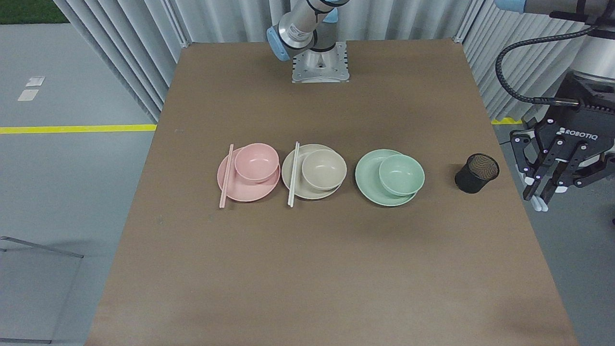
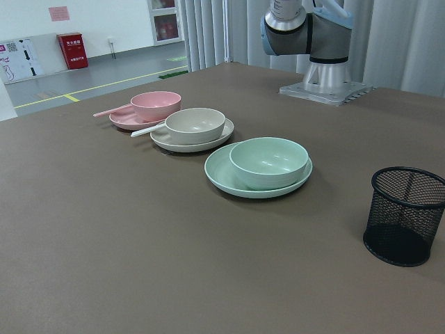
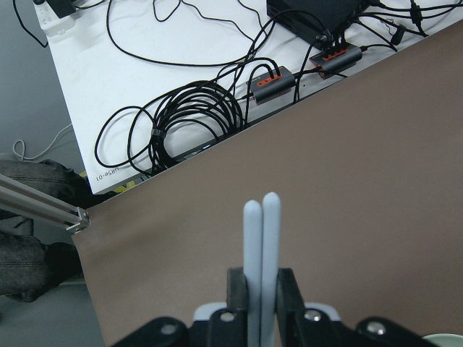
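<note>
My gripper [image 1: 540,204] hangs at the table's right edge, right of the black mesh cup [image 1: 475,173]. Its black fingers are shut on two pale chopsticks that [image 3: 270,246] lie side by side. A pink plate [image 1: 248,193] holds a pink bowl [image 1: 257,161] and pink chopsticks [image 1: 226,176]. A cream plate [image 1: 308,193] holds a cream bowl [image 1: 324,168] and white chopsticks [image 1: 293,176]. A green plate [image 1: 369,179] holds a green bowl [image 1: 401,173], with no chopsticks on it.
My arm's base [image 1: 320,63] stands at the table's back. The table's front half [image 1: 323,271] is clear. In the wrist view, coiled cables [image 3: 195,108] and black boxes sit on a white surface beside the table.
</note>
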